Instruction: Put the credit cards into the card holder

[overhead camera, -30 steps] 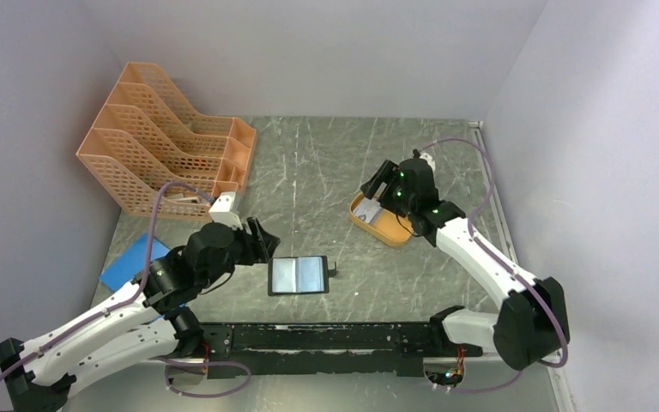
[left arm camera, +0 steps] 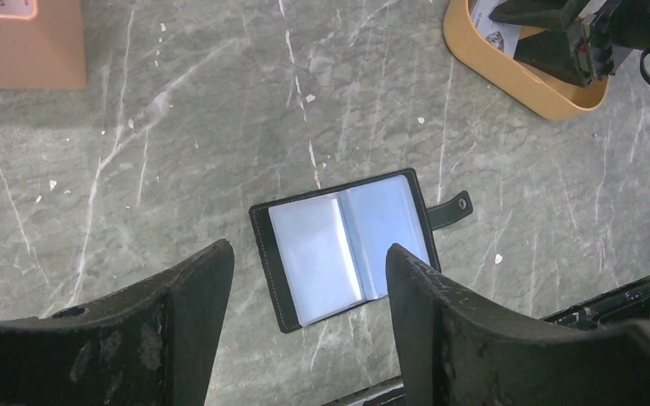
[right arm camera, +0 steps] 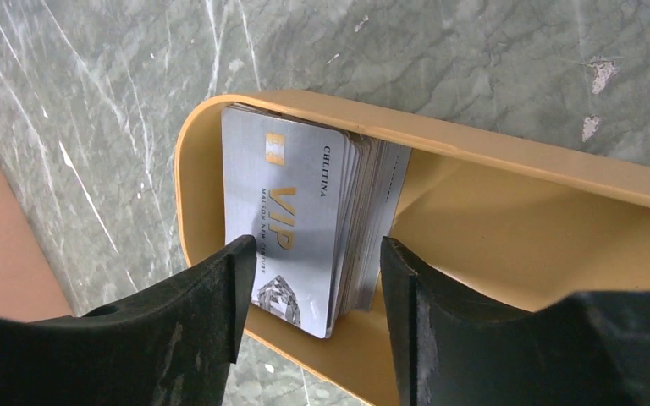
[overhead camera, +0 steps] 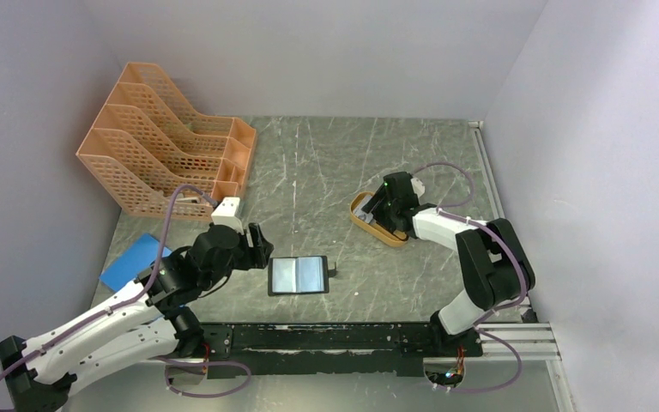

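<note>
A stack of credit cards, the top one silver with gold "VIP" lettering, leans at one end of a tan tray. My right gripper is over that stack, its fingers part open on either side of it; whether they touch the cards cannot be told. The card holder, black with clear sleeves and a snap strap, lies open and flat on the table. Beside and above it hovers my left gripper, fingers apart and nothing between them.
An orange desk organizer stands at the back left. A blue sheet lies near the left arm. Grey table between the organizer and the tray is clear.
My right gripper has come down and leftward into the tray over the cards, its fingers closer together. The left arm has barely shifted; the card holder is where it was.
</note>
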